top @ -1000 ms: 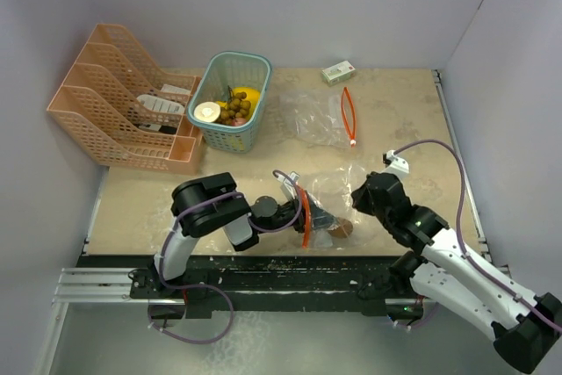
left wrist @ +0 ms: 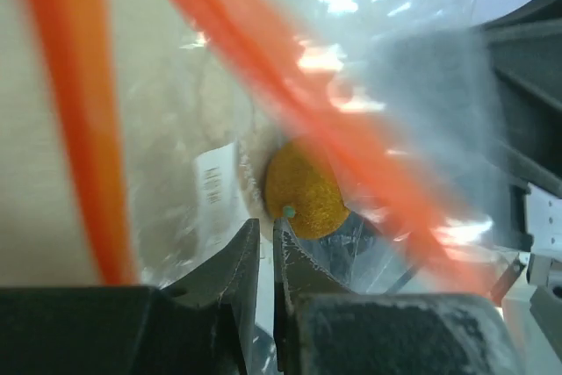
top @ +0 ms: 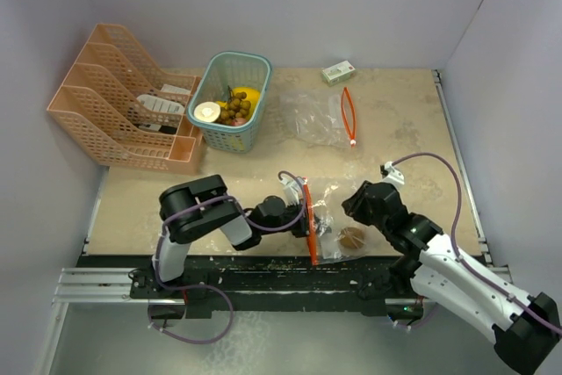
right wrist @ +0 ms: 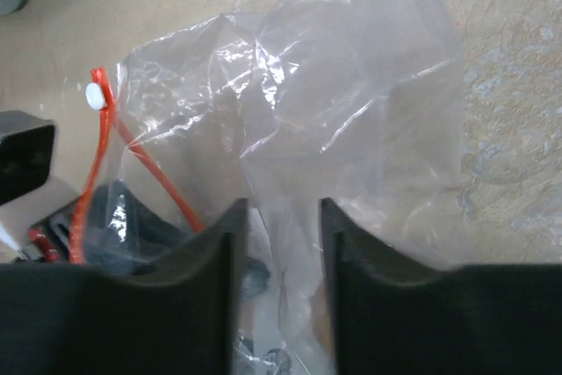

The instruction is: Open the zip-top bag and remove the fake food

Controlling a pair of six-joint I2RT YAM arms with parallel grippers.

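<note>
A clear zip top bag (top: 334, 208) with an orange strip lies at the front of the table, a round brown food piece (top: 351, 237) inside; in the left wrist view this piece (left wrist: 299, 195) looks orange-brown behind the plastic. My left gripper (top: 299, 221) is at the bag's zipper edge, its fingers closed together on the bag (left wrist: 255, 173). My right gripper hangs over the bag's right part, fingers apart, with crumpled plastic below and between them; I see no firm hold.
A teal basket (top: 219, 72) with fake foods and a peach divided rack (top: 88, 111) stand at back left. Another bag (top: 312, 116) with an orange zipper and a small box (top: 338, 72) lie at the back. The table's right side is clear.
My left gripper and the orange strip have shifted slightly over the last second, now standing more upright in the top view. My right gripper has moved slightly left, and its fingers look more spread.
</note>
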